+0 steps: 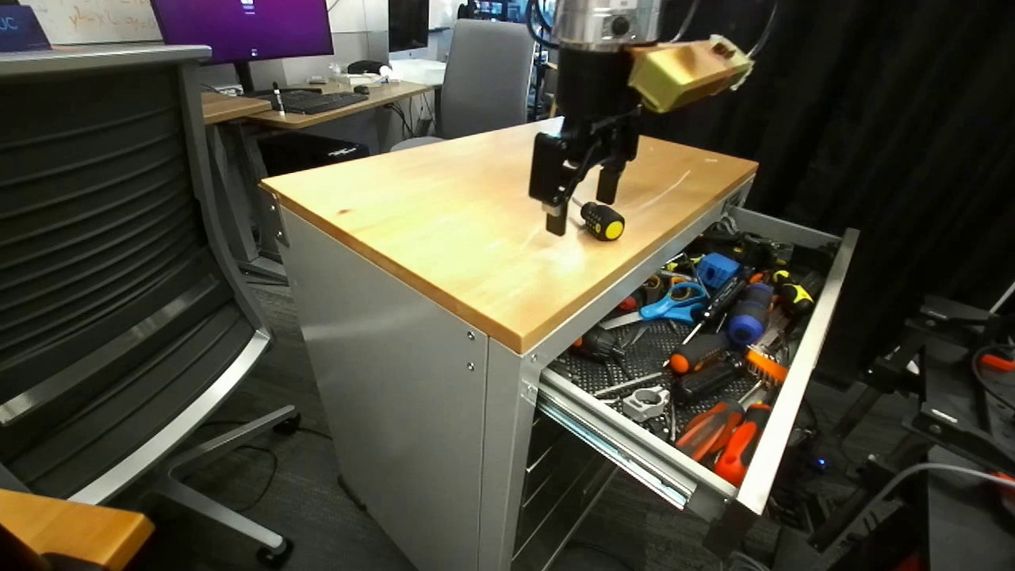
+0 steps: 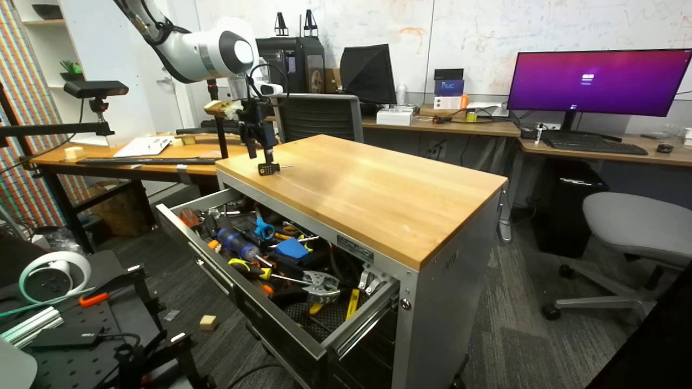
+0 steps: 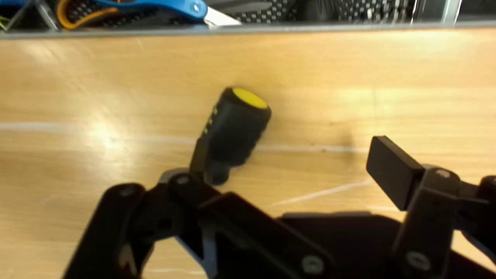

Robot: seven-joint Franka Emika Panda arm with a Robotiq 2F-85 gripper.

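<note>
A stubby black screwdriver (image 1: 602,220) with a yellow end cap lies on the cabinet's wooden top (image 1: 419,209), close to the edge above the drawer. My gripper (image 1: 583,201) is open and hangs low over the top, pointing down beside the handle. In the wrist view the screwdriver handle (image 3: 239,125) shows near the left finger, which hides its shaft; the other finger (image 3: 393,172) stands well off to the right, with bare wood between. Exterior view 2 has the screwdriver (image 2: 268,168) just below the gripper.
The top drawer (image 1: 809,357) is pulled out, full of tools such as blue scissors (image 1: 677,303), pliers (image 1: 742,442) and a blue-handled driver (image 1: 752,314). Most of the wooden top is bare. A chair (image 1: 114,266) stands beside the cabinet.
</note>
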